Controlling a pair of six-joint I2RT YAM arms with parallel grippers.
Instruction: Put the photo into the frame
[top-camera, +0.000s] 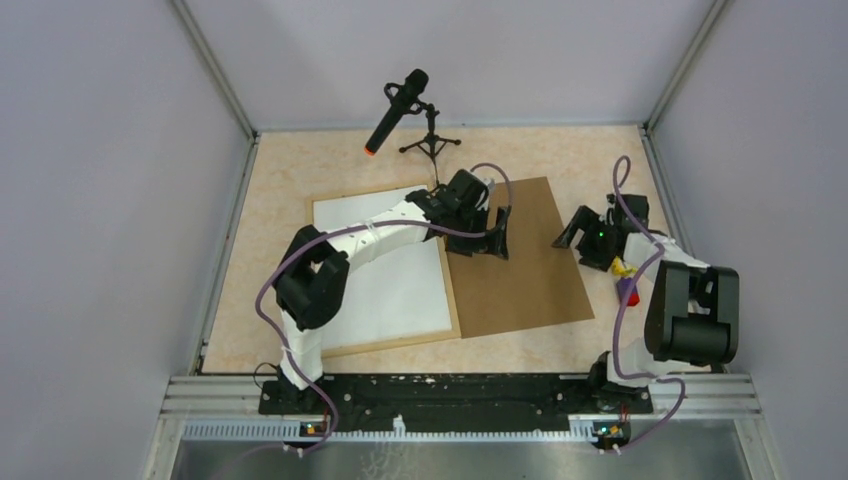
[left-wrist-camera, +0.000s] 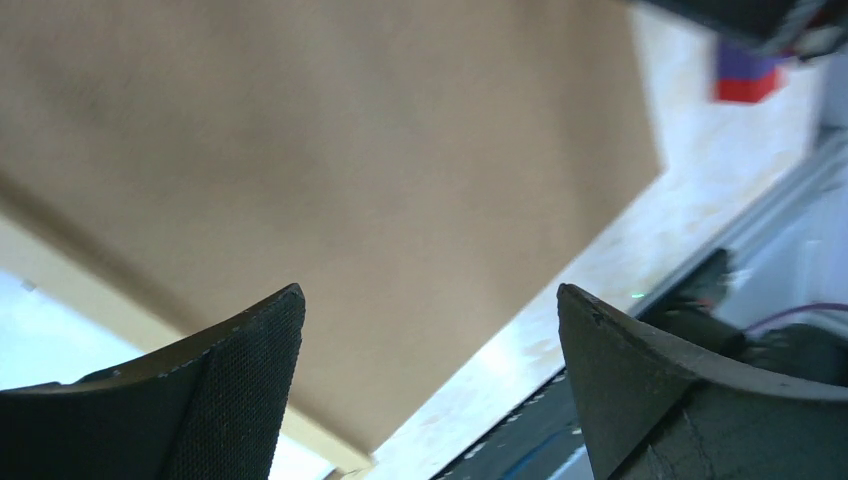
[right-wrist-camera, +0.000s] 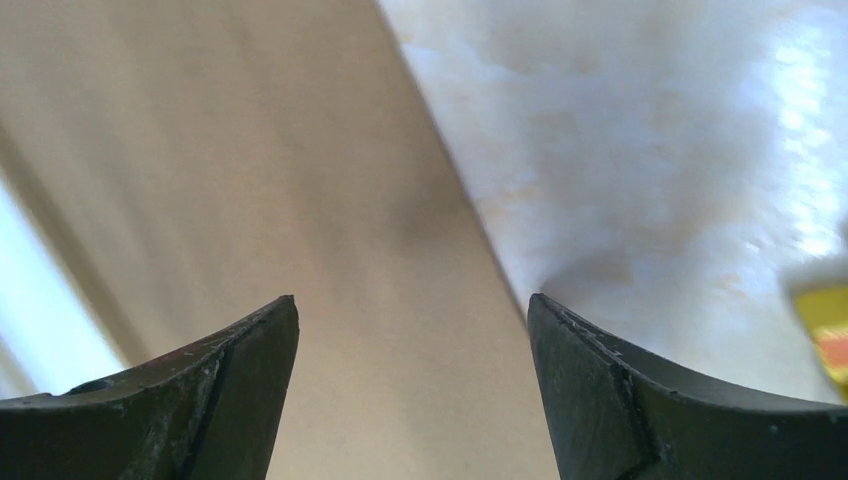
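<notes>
A flat brown board (top-camera: 530, 270) lies beside the light wooden frame (top-camera: 398, 345), its left edge at the frame's right side. The frame's inside shows a plain white surface (top-camera: 390, 290). No picture side is visible, so I cannot tell whether the board is the photo or a backing. My left gripper (top-camera: 488, 247) stands open over the board's left part; its fingers (left-wrist-camera: 245, 370) have nothing between them. At the board's right edge, my right gripper (top-camera: 574, 254) is open and empty, with the board's edge (right-wrist-camera: 440, 130) running between its fingers in the right wrist view.
A black microphone (top-camera: 398, 110) on a small tripod stands at the back. Near the right arm lie a yellow item (top-camera: 622, 268) and a purple and red block (top-camera: 628, 292). Bare tabletop (top-camera: 560, 345) shows in front of the board.
</notes>
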